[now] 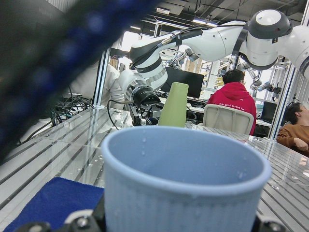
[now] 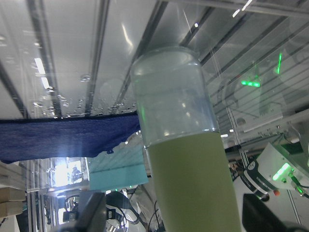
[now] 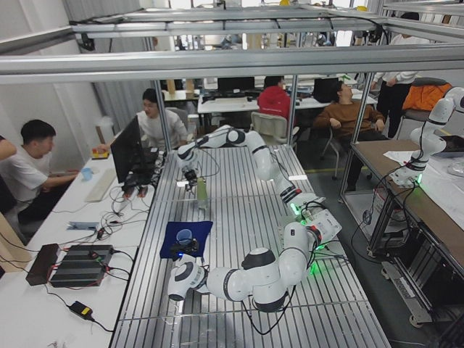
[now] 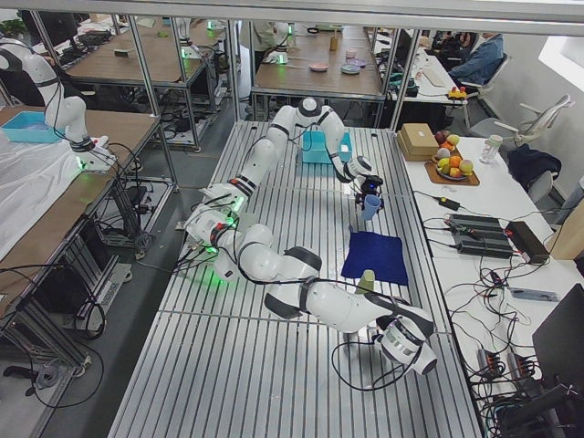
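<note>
A blue cup (image 3: 184, 235) (image 4: 371, 206) (image 1: 183, 203) is at my left gripper (image 3: 183, 250), raised beside a navy cloth (image 4: 374, 255) (image 1: 53, 203); it fills the bottom of the left wrist view, hiding most of the fingers. A green bottle with a clear lower part (image 3: 201, 193) (image 2: 188, 179) is at my right gripper (image 3: 193, 181), standing on the slatted table, appearing upright in the camera left view. In the right wrist view it stands between the dark fingertips; whether they touch it is unclear.
The slatted table (image 4: 228, 365) is largely bare around the cloth. A teal bin (image 4: 318, 155) sits at one end. Side desks hold monitors, black boxes, cables and fruit (image 4: 449, 164). People sit around the workspace.
</note>
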